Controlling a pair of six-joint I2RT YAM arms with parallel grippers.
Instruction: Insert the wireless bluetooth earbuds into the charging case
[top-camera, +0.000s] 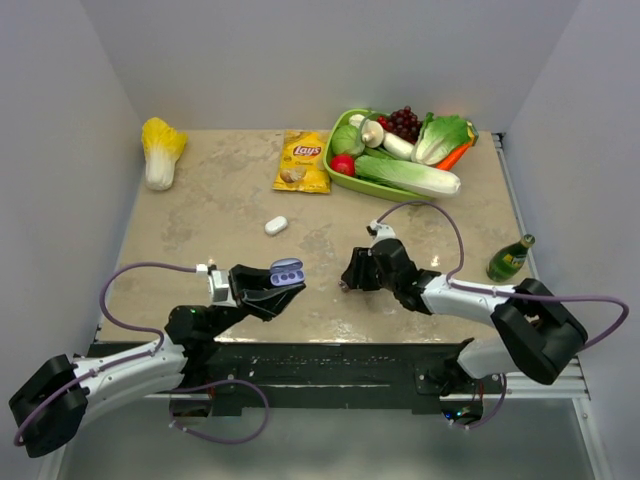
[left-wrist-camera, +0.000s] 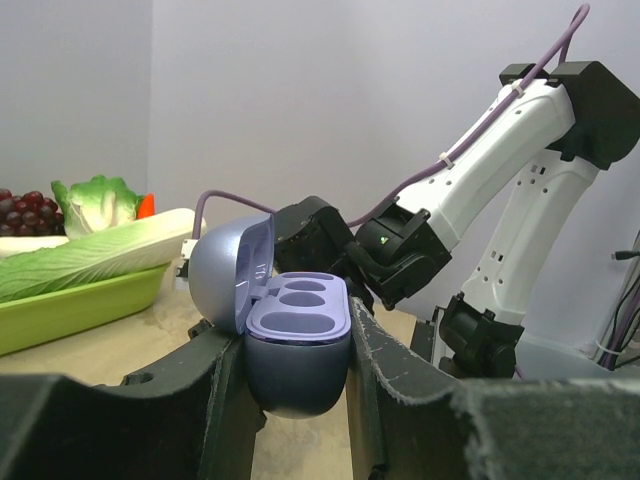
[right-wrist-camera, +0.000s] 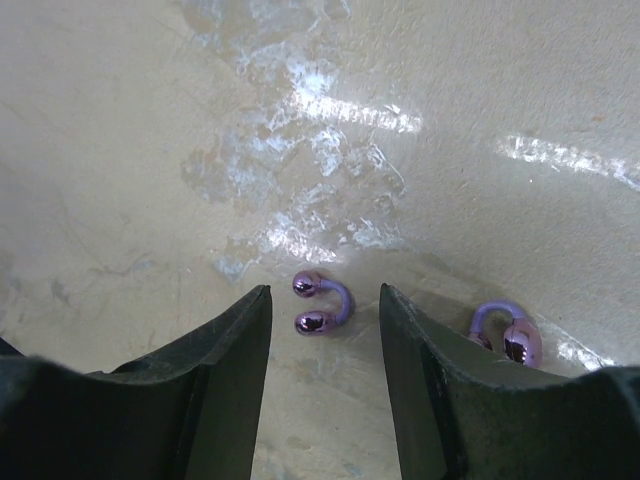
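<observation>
The lavender charging case (left-wrist-camera: 298, 360), lid raised and earbud slots showing, is held upright by my left gripper, shut on it; from above the case (top-camera: 287, 277) sits left of centre. My right gripper hangs open, pointing down over the table. An earbud (right-wrist-camera: 316, 322) with a curved purple band lies between and beyond its fingertips; a second earbud (right-wrist-camera: 521, 340) lies to the right, partly hidden behind a finger.
A green vegetable basket (top-camera: 360, 183), chip bag (top-camera: 302, 160) and napa cabbage (top-camera: 162, 158) stand at the back. A small white object (top-camera: 276, 225) lies mid-table; a green bottle (top-camera: 507, 262) stands far right.
</observation>
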